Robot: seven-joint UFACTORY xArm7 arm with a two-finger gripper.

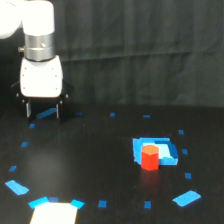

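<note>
My gripper (43, 107) hangs from the white arm at the far left of the dark table. Its two thin dark fingers stand well apart, and only the tabletop with a blue tape mark shows between them. An orange-red block (150, 157) stands right of centre, in front of a small blue and white tray (172, 152) and hiding part of it. Whether the block touches the tray or stands partly inside it I cannot tell. At the bottom edge a pale yellowish object (53, 213) is cut off by the frame.
Small blue tape marks are scattered over the black table, with larger strips (17, 187) at the front left and (186, 198) front right. A dark curtain (140, 50) closes off the back. The middle of the table is clear.
</note>
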